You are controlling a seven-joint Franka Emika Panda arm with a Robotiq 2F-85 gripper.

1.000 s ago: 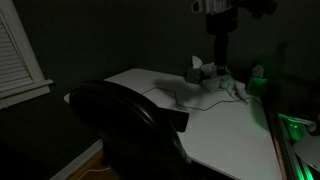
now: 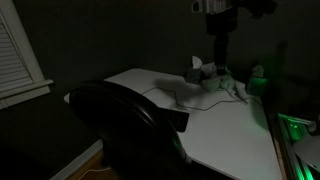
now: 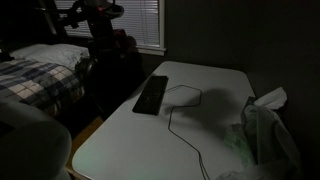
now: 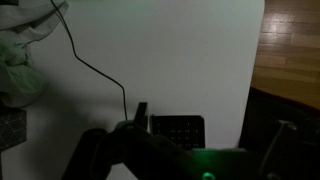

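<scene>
The room is very dark. My gripper (image 2: 220,65) hangs high over the white table, pointing down well away from a pile of pale cloth or plastic. In the wrist view its dark parts blend into shadow at the bottom, so the state of the fingers cannot be made out. No object shows clearly in its grasp. A black keyboard (image 3: 151,94) lies on the table, its keys (image 4: 180,128) partly visible beyond the gripper in the wrist view. From near it a thin black cable (image 3: 170,125) runs across the tabletop. The crumpled pale pile (image 3: 265,140) sits at one table edge.
A dark chair back (image 2: 120,115) stands against the table's near side. Beside the pile is a greenish container (image 2: 258,80). A bed with a plaid cover (image 3: 45,75) lies beyond the table.
</scene>
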